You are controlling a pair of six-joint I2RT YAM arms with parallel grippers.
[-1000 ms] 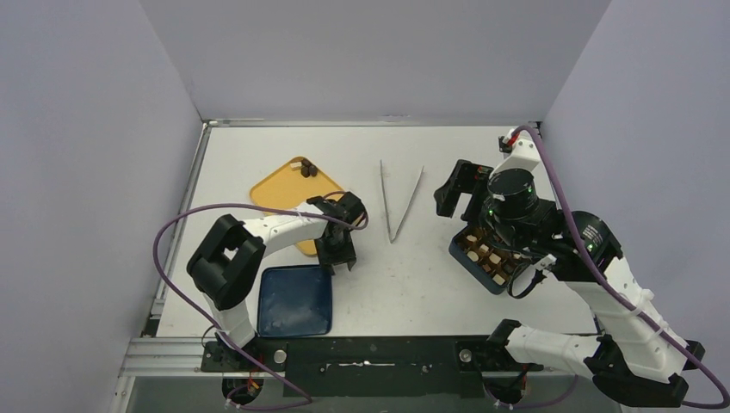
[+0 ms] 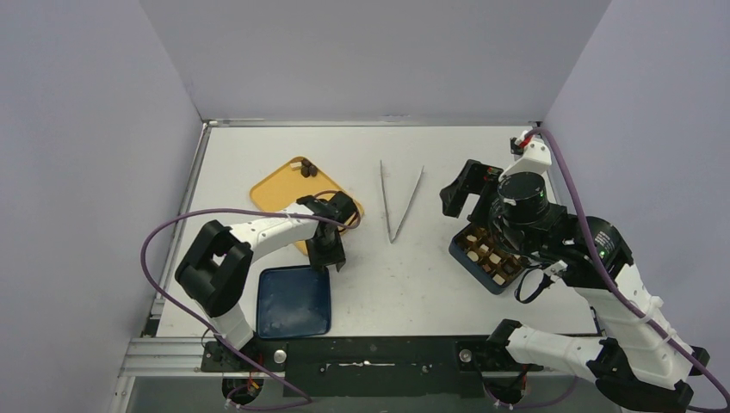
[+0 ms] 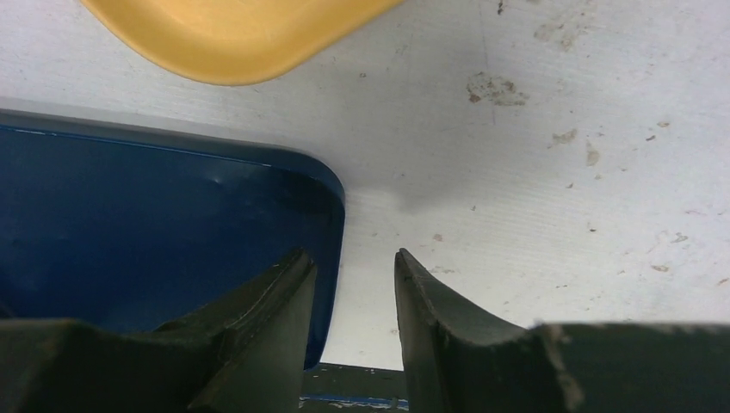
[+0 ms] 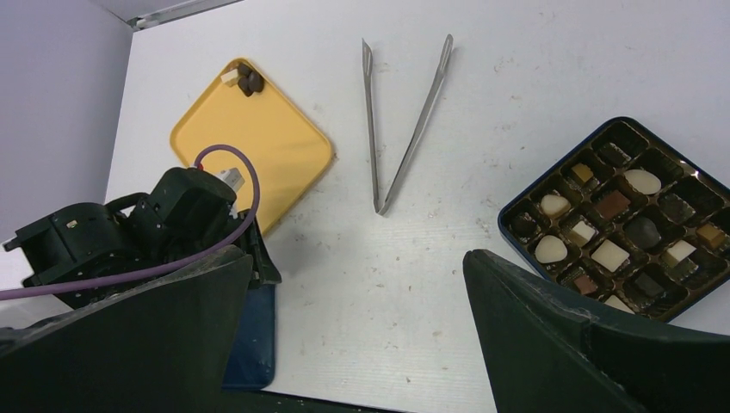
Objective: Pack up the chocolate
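My left gripper is low over the right corner of the empty blue tray (image 3: 172, 215), part open with nothing between the fingers. Chocolates (image 4: 245, 84) lie at the far corner of the yellow tray (image 4: 258, 138). At the right, a dark box (image 4: 525, 206) holds many chocolates in compartments, partly hidden by my right arm in the top view. My right gripper hangs high over the table, open and empty.
Open metal tongs (image 2: 392, 224) lie at the table's middle, right of the yellow tray. The front middle of the table is clear. Walls stand at both sides and the back.
My left gripper has shifted slightly left and toward the front, over the blue tray's corner. My right arm has moved a little to the right.
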